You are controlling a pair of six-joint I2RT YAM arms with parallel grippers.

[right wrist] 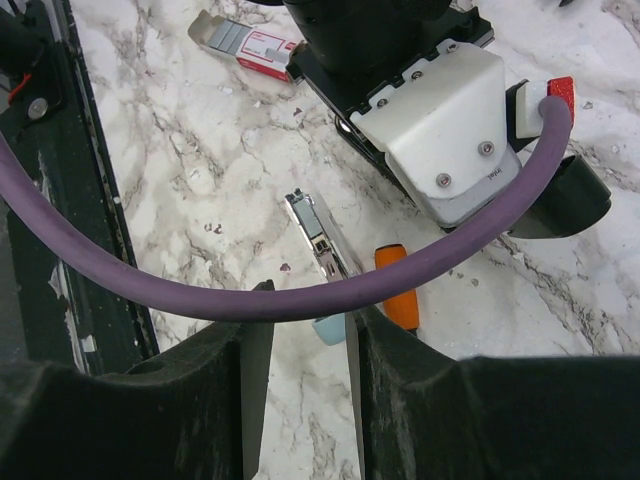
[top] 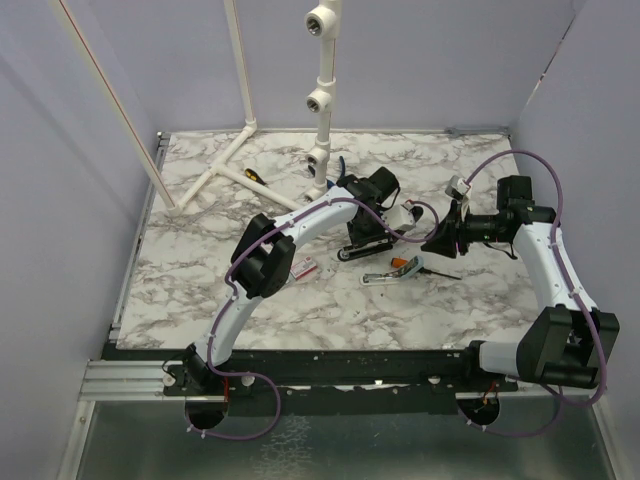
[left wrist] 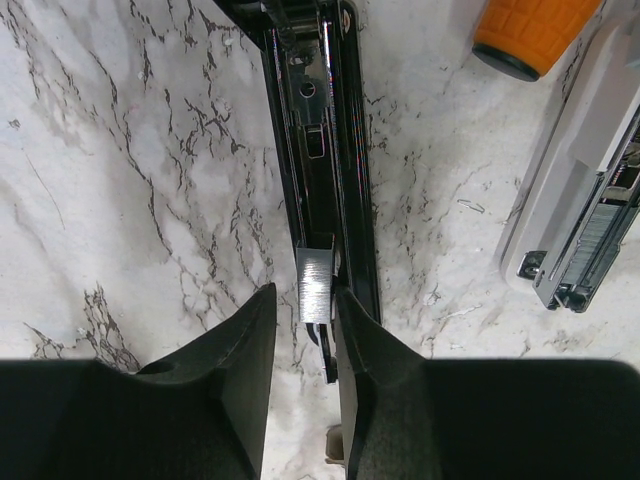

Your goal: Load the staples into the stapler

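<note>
The black stapler (left wrist: 362,190) lies opened out on the marble table. A short silver strip of staples (left wrist: 316,285) sits at the front end of its channel, lying in line with it. My left gripper is part open over that end, one finger on either side of the strip; whether either touches it, I cannot tell. In the top view the left arm partly covers this stapler. Farther right, my right gripper (top: 443,243) hangs above the table, part open and empty, its fingertips (right wrist: 262,290) apart in the right wrist view.
A white stapler (right wrist: 315,235), also opened, lies just in front of the black one, near an orange-handled screwdriver (right wrist: 402,300). The red-and-white staple box (top: 303,267) is to the left. White pipes (top: 235,150) stand at the back; the table's front is largely clear.
</note>
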